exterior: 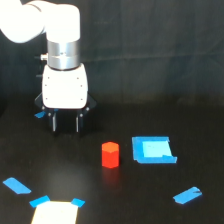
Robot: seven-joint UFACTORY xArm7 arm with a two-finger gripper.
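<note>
A small red block (110,155) stands on the dark table, on the picture's middle line and low down. My gripper (66,122) hangs at the upper left, pointing down. Its dark fingers are spread apart, and nothing shows between them. The block is clear of it, farther right and lower in the view. Just beyond the block, to its right, lies a square outlined in blue tape (140,141) with a pale centre (156,149).
At the front left edge is a cream-coloured pad (54,213) with blue tape at its corners. Loose tape strips lie at the far left (16,186) and front right (187,195). Much of the dark table is bare.
</note>
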